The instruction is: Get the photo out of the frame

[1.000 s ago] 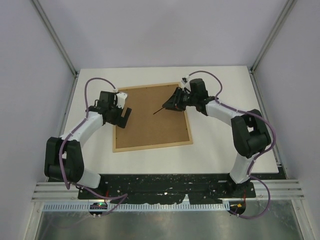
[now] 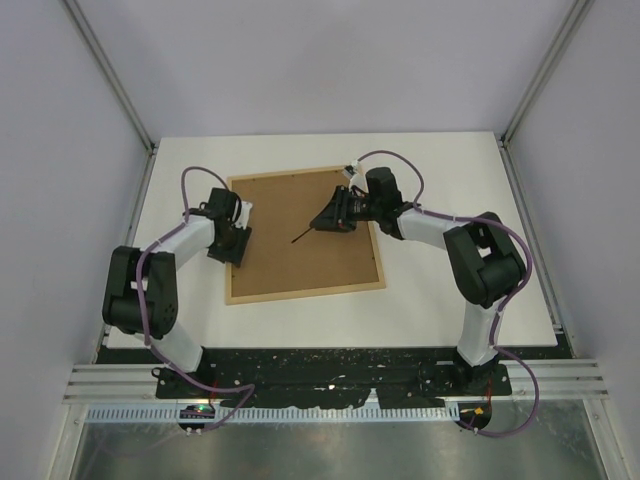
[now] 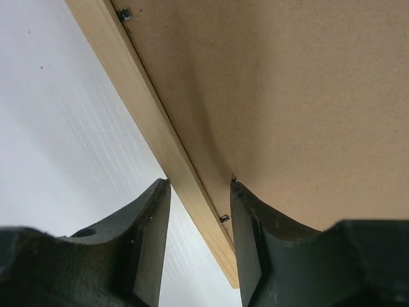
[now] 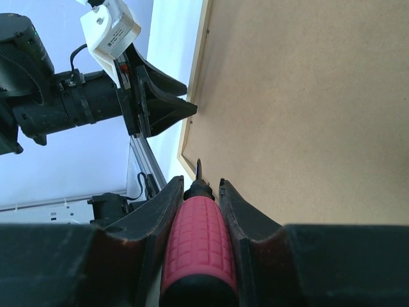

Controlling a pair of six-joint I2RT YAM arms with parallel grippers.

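The picture frame lies back side up, its light wooden rim (image 2: 305, 293) around a brown backing board (image 2: 285, 215). In the left wrist view, small dark tabs (image 3: 124, 13) sit along the inner edge of the rim (image 3: 150, 115). My left gripper (image 2: 232, 258) is at the frame's left side, fingers part open, one fingertip on either side of the rim strip; contact cannot be made out. Over the board, my right gripper is shut on a screwdriver (image 4: 198, 236) with a red handle, its thin shaft pointing left. Any photo is hidden beneath the board.
The white table (image 2: 440, 290) is bare around the frame, with most room on the right. In the right wrist view the left arm's gripper stands close to the frame's edge.
The left gripper's fingers have drawn closer together and it has shifted slightly down onto the left rim. The right gripper has moved a little left and down with the screwdriver.
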